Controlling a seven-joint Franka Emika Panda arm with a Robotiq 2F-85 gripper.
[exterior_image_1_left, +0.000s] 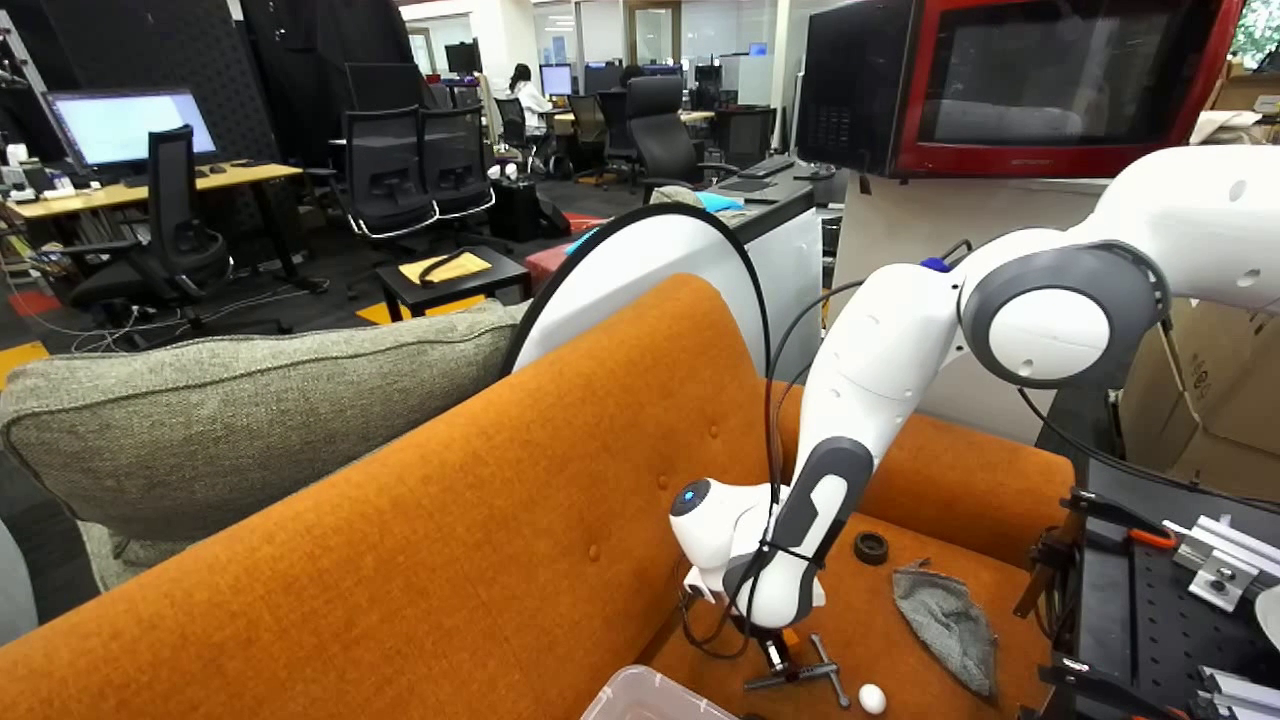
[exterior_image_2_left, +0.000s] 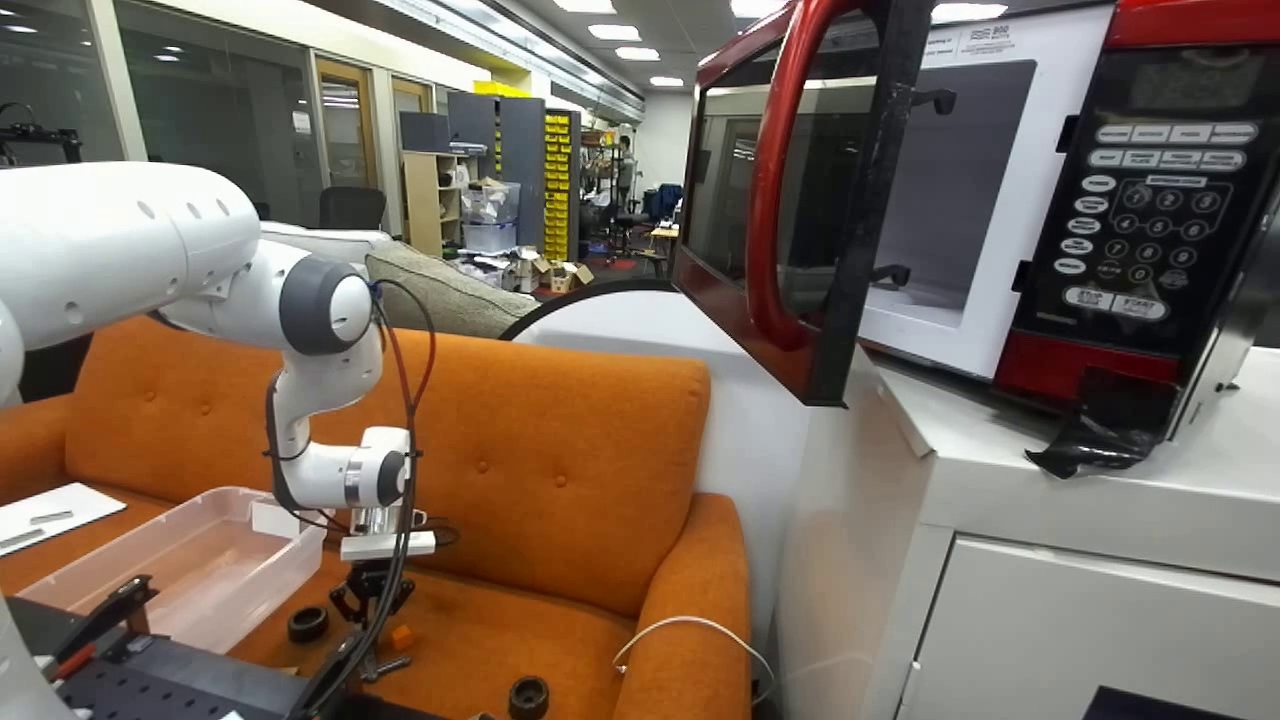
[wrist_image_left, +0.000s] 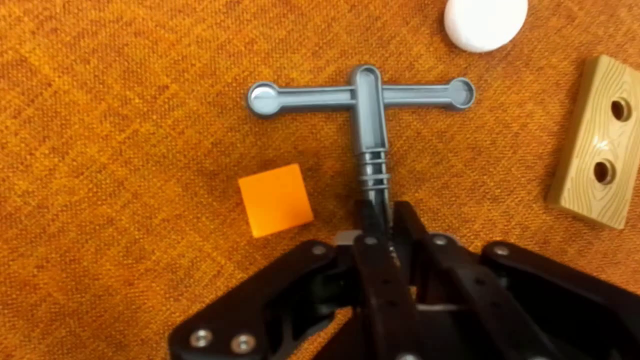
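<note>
A grey T-shaped tool with a long crossbar lies over the orange seat in the wrist view. Its ridged shaft runs down between the fingers of my gripper, which stand a narrow gap apart, one on each side. The shaft's lower end is hidden behind the fingers. In exterior view 1 the same tool is below my gripper, low over the seat. Whether the fingers touch the shaft cannot be made out.
Left of the shaft sits an orange block; a white round object and a wood-patterned block with two holes lie to the right. A clear plastic bin, black rings and a grey cloth are also on the sofa.
</note>
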